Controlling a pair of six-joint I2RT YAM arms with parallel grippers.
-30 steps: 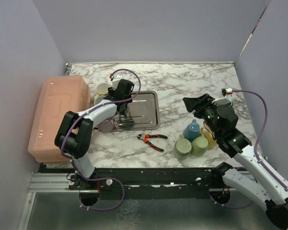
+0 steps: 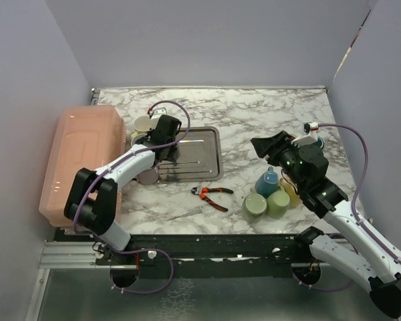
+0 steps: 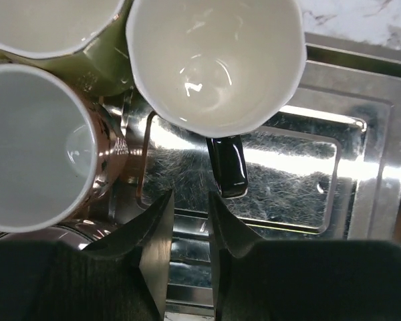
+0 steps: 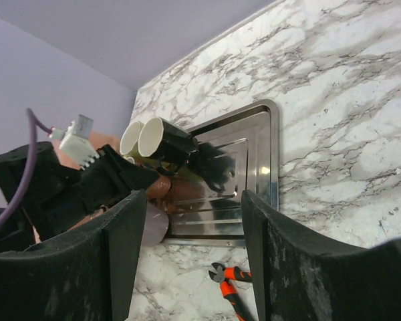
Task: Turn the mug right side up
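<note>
A black mug (image 3: 228, 167) with a cream interior stands upright in the metal tray (image 2: 214, 154), its handle toward my left gripper. That gripper is part open, nothing between its fingertips, just short of the handle. In the right wrist view the mug (image 4: 177, 146) stands upright at the tray's back left, partly behind the left arm. A green mug (image 3: 87, 67) and a copper mug (image 3: 107, 157) sit beside it. My right gripper (image 2: 260, 146) hangs open and empty right of the tray.
A peach bin (image 2: 73, 160) stands at the left. Pliers (image 2: 212, 197) lie in front of the tray. Several cups (image 2: 254, 206) stand at front right. The back right marble is clear.
The left arm has shifted, now sitting a little lower in the top view than about a second ago. The right gripper has moved slightly to the left.
</note>
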